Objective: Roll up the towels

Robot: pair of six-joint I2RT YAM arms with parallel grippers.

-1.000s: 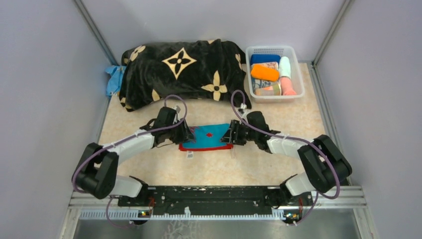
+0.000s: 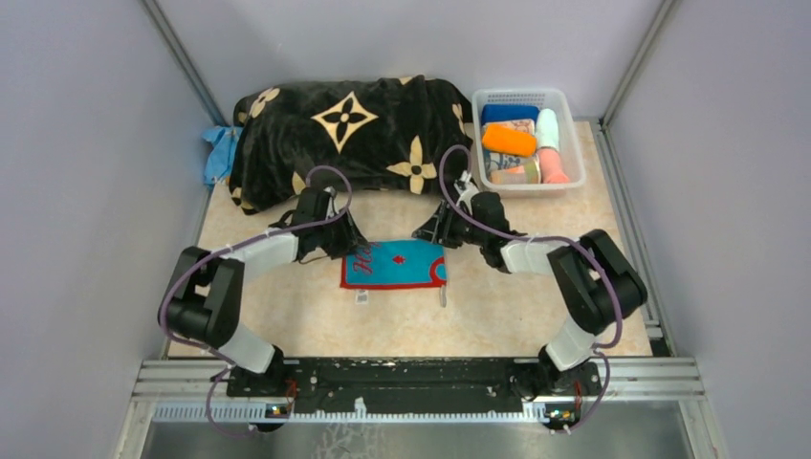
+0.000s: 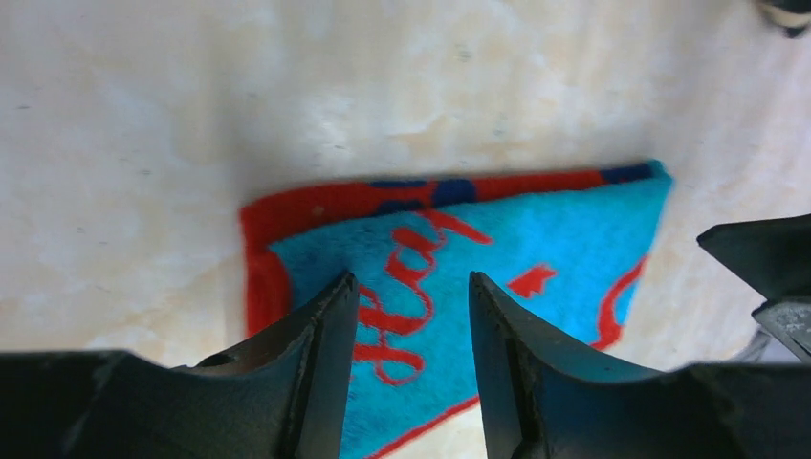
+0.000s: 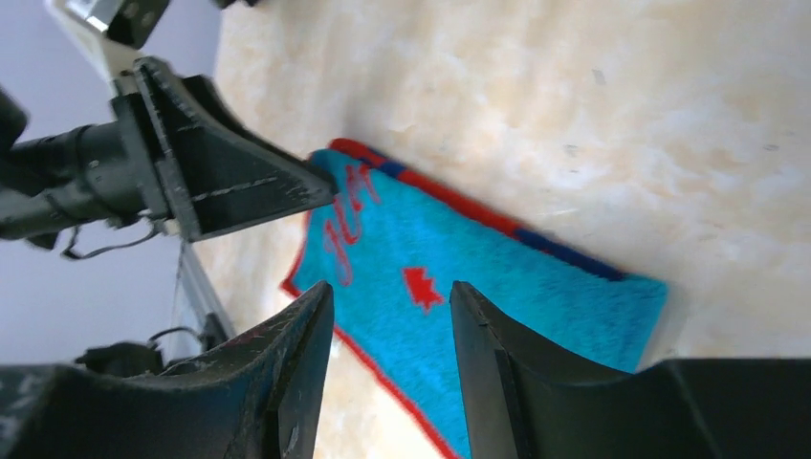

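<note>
A turquoise towel with red script, a red diamond and red edging [image 2: 411, 268] lies folded flat as a rectangle at the middle of the table, also filling much of both wrist views [image 3: 536, 249] [image 4: 526, 287]. My left gripper [image 2: 354, 244] is over its far-left corner; in the left wrist view its fingers stand apart above the towel with nothing visible held. My right gripper [image 2: 432, 234] is over the far-right corner, fingers apart above the cloth, empty.
A black blanket with beige flowers [image 2: 277, 143] lies bunched at the back. A white basket of rolled towels [image 2: 569, 177] stands at back right. The table [image 2: 402, 330] is clear in front.
Both grippers have moved toward the towel's back edge, the right one more markedly up from over the towel's right part. The towel lies almost unchanged.
</note>
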